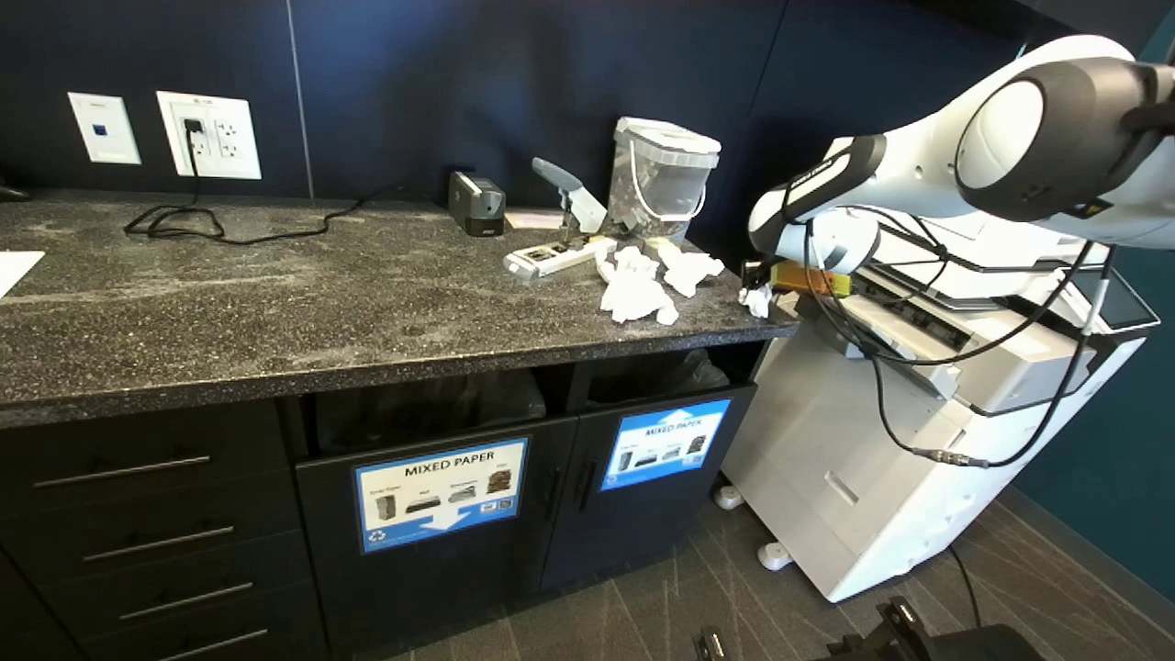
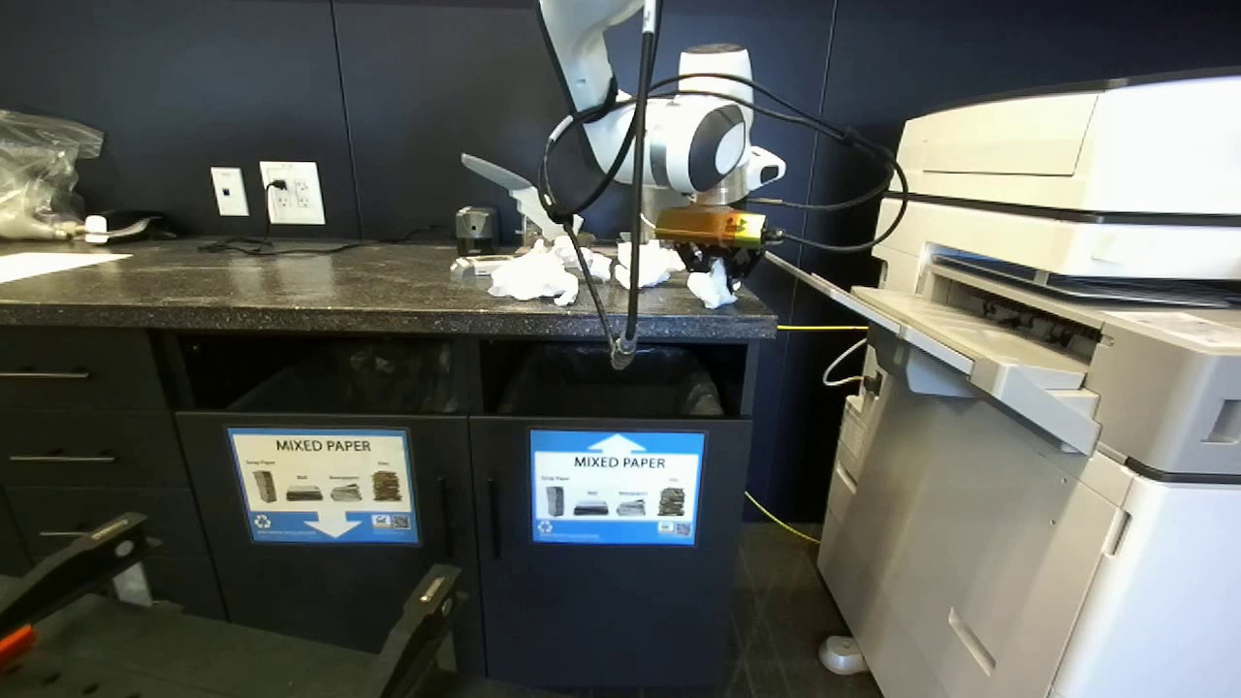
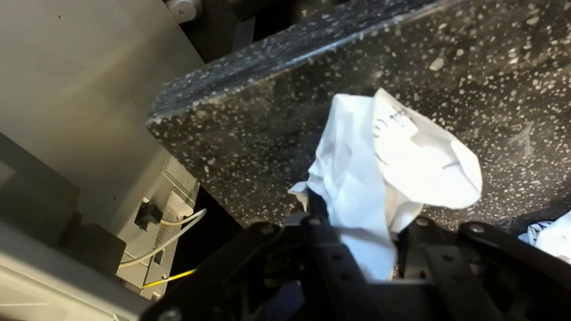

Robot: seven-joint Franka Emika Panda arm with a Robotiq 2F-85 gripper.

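A crumpled white paper [image 3: 353,176] with some dark writing is between the two fingers of my gripper in the wrist view. The fingers stand apart by about the width of the paper's lower part; whether they grip it firmly is not clear. In exterior view 2 that paper [image 2: 711,285] hangs under the gripper [image 2: 718,269], low over the right end of the dark speckled counter. More crumpled papers lie to its left: a larger piece [image 2: 535,275] and another [image 2: 648,264].
Below the counter are two bin openings [image 2: 605,382] with Mixed Paper signs [image 2: 617,489]. A stapler [image 1: 556,255], a black box [image 1: 476,205] and a clear bucket [image 1: 661,182] stand toward the wall. The printer [image 1: 870,463] is close on the right. Cables [image 2: 896,174] loop from the arm.
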